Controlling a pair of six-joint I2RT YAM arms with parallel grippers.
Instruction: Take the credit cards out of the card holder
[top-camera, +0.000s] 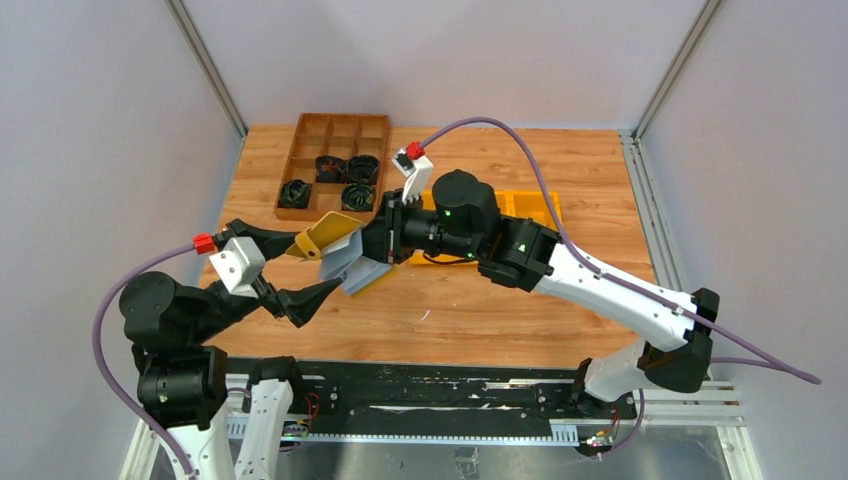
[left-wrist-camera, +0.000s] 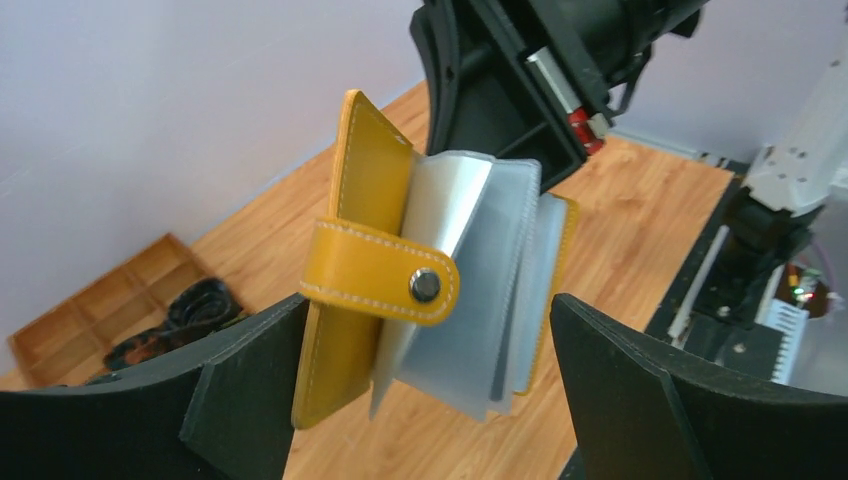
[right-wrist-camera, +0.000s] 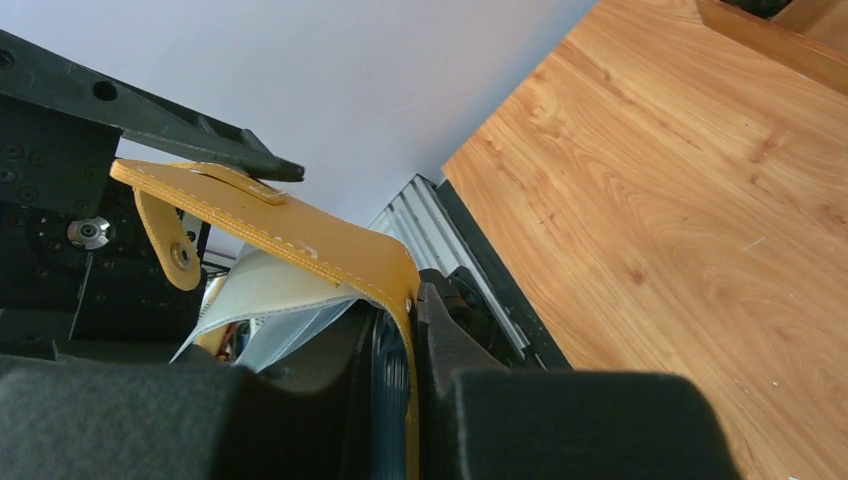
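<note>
Held in the air above the table is the yellow card holder (top-camera: 326, 232), its clear sleeves (left-wrist-camera: 487, 290) fanned apart. My right gripper is shut on its spine side. In the left wrist view the strap (left-wrist-camera: 375, 270) with a dark snap button hangs loose from one cover. My left gripper (top-camera: 297, 270) stands open, its fingers on either side of the holder's free edge. Nothing is clamped between those fingers. Whether a card sits inside the sleeves cannot be told.
A wooden compartment tray (top-camera: 318, 137) with several coiled dark cables stands at the back left. A yellow tray (top-camera: 527, 206) lies at the back, partly behind the right arm. The front and right of the wooden table (top-camera: 480, 320) are mostly clear.
</note>
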